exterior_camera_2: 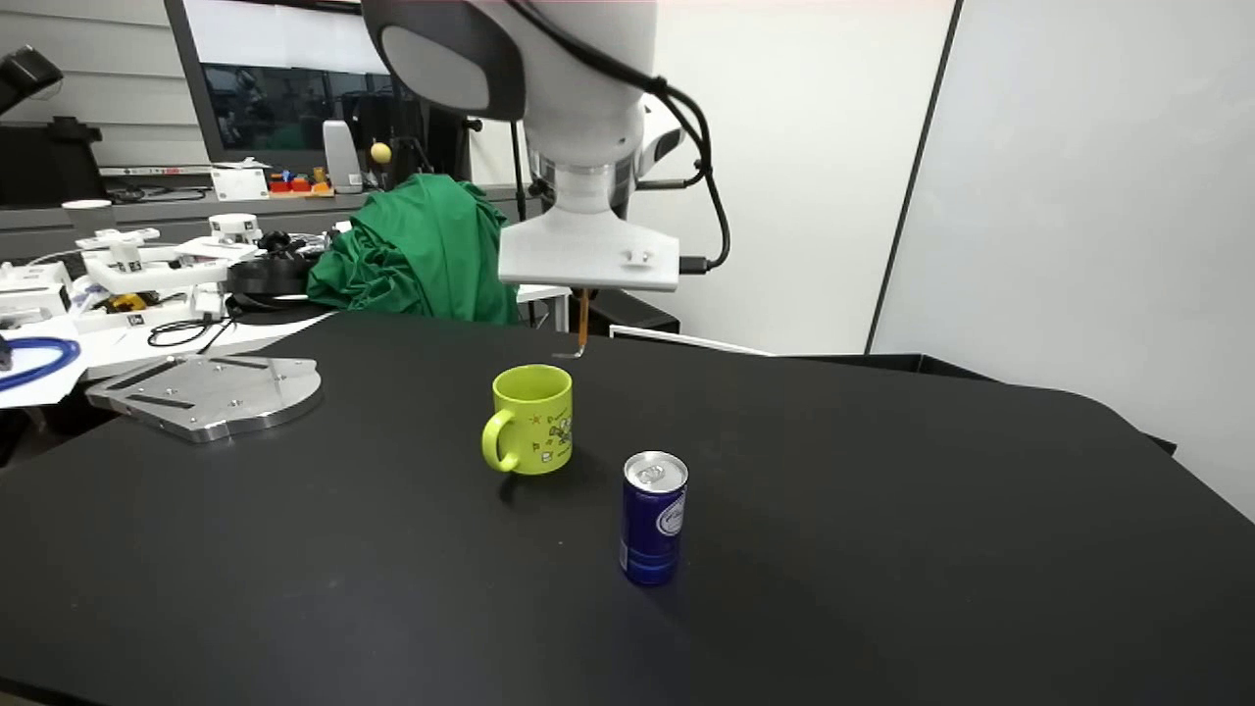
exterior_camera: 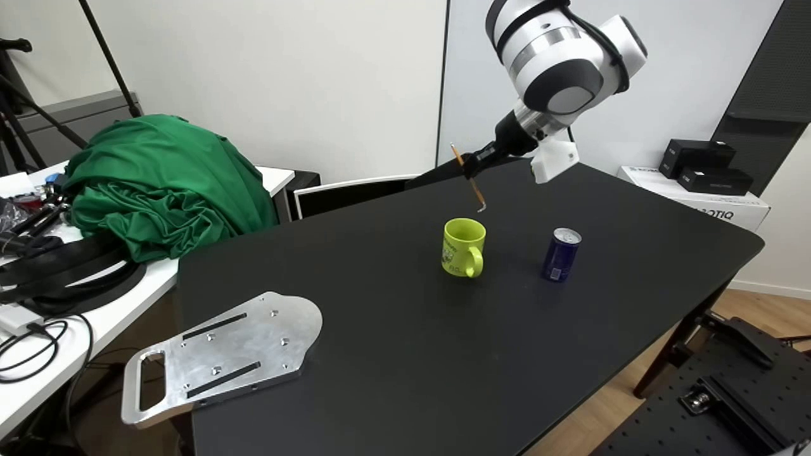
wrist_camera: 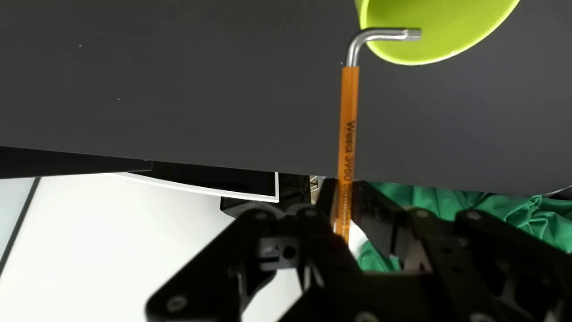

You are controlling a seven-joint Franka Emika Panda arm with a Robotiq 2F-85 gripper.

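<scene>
An orange L-shaped hex key [wrist_camera: 348,118] with a bare silver bent end is held by my gripper, which is shut around its shaft. In exterior view 1 the hex key [exterior_camera: 476,187] slants down, its bent end above and a little behind the mug. The lime-green mug [exterior_camera: 463,251] stands upright on the table, handle toward that camera. Exterior view 2 shows the mug [exterior_camera_2: 535,418] below and slightly left of the hex key's bent end [exterior_camera_2: 574,353]; there the gripper is hidden behind a white bracket. Part of the mug's rim [wrist_camera: 429,62] shows in the wrist view.
A blue can [exterior_camera: 562,254] stands upright on the dark table, right of the mug. A metal plate [exterior_camera: 236,349] lies at the table's left edge. Green cloth [exterior_camera: 163,182] is heaped on a side table. Much of the table is bare.
</scene>
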